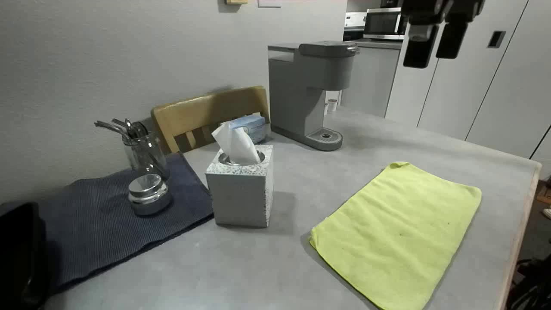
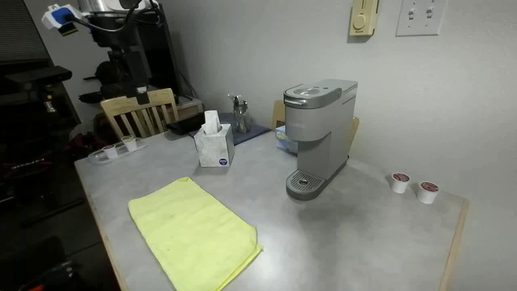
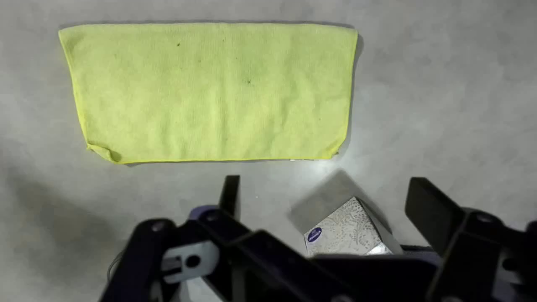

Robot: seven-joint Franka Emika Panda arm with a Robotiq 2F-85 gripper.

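Note:
My gripper stands open high above the table, its two black fingers wide apart with nothing between them. In exterior view 1 the gripper [image 1: 434, 49] shows at the top right edge; in exterior view 2 the gripper [image 2: 140, 97] hangs at the upper left. A yellow-green cloth [image 3: 216, 95] lies folded and mostly flat on the table, one corner curled. The same cloth [image 1: 403, 232] is on the right in exterior view 1. A patterned tissue box [image 2: 213, 148], a white tissue sticking up from it, stands apart from the cloth; in the wrist view the gripper partly hides this box [image 3: 342, 229].
A grey coffee maker [image 2: 315, 131] stands near the wall, with two pods [image 2: 400, 182] to its right. The dark mat [image 1: 119, 222] holds a utensil jar [image 1: 144, 152] and a lidded jar [image 1: 148, 195]. A clear tray [image 2: 99, 157] bears two cups. Bare table surrounds the cloth.

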